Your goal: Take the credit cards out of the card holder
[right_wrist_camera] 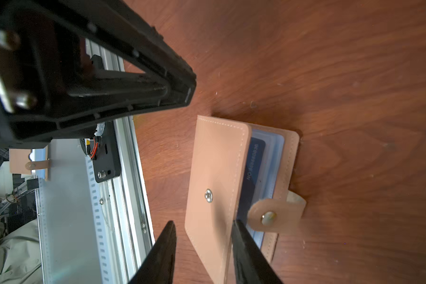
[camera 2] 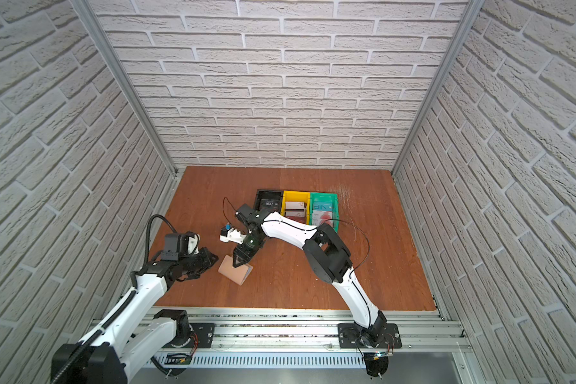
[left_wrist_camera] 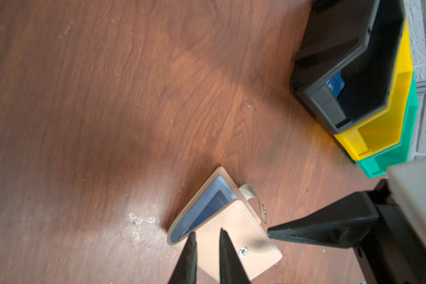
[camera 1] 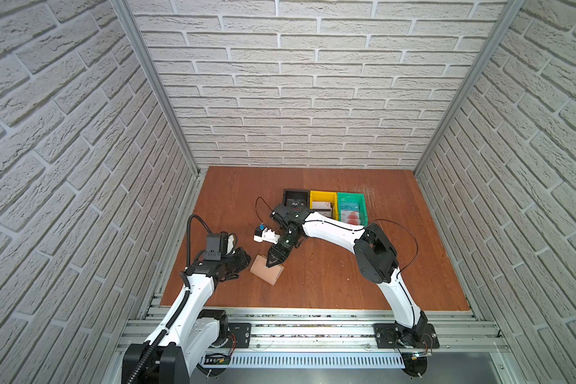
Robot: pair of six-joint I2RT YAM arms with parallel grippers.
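The beige card holder (left_wrist_camera: 236, 241) lies on the table with its mouth spread, a blue sleeve and a dark card (right_wrist_camera: 247, 179) showing inside, its snap strap (right_wrist_camera: 274, 215) beside the opening. In the left wrist view my left gripper has its two fingertips parted over the holder's near part. My right gripper hangs over the holder, fingers apart, one beside its flap edge; whether that one touches it I cannot tell. Nothing shows held in either gripper.
Black (camera 1: 296, 194), yellow (camera 1: 323, 195) and green (camera 1: 358, 208) bins with contents stand at the back centre. The table's right side (camera 2: 390, 256) is clear apart from cables. The metal front rail edges the table.
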